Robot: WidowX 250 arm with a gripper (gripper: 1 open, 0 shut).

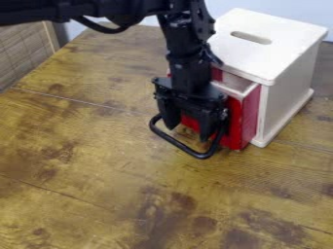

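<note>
My black gripper (185, 119) hangs low against the front of a white cabinet (267, 44) with a handle slot in its top, on the right. A red drawer (235, 124) with a white rim sits at the cabinet's front, mostly behind the gripper. A black loop handle on the drawer sticks out below the gripper. Its fingertips are hard to make out against the drawer, so whether the gripper is open or shut is unclear.
A wooden tabletop (92, 175) fills the left and front, clear of objects. A woven wall or mat (19, 58) is at the upper left edge.
</note>
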